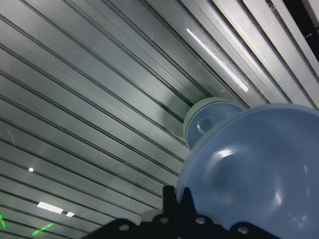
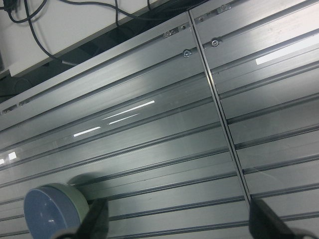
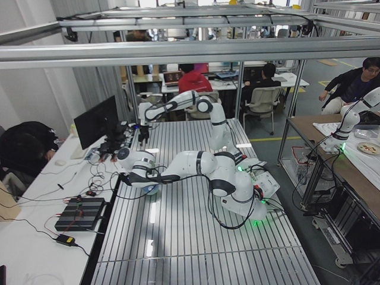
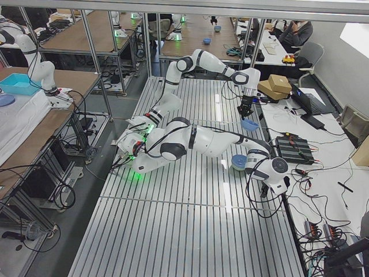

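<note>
My left gripper (image 4: 245, 111) is shut on the rim of a blue bowl (image 1: 249, 174), raised above the table at the far end in the camera right view. Below it in the left wrist view sit stacked bowls (image 4: 239, 162), blue inside a pale green one, also at lower left of the right wrist view (image 2: 50, 211). My right gripper is open over bare slats, its fingers apart with nothing between them, to one side of the stack. In the camera left view the near arm partly hides the stack.
The slatted metal table (image 4: 173, 231) is mostly clear at the near end. A white desk (image 4: 317, 190) with cables, black boxes and a monitor (image 3: 95, 122) runs along one side. The two arms' bases are close together on the opposite edge.
</note>
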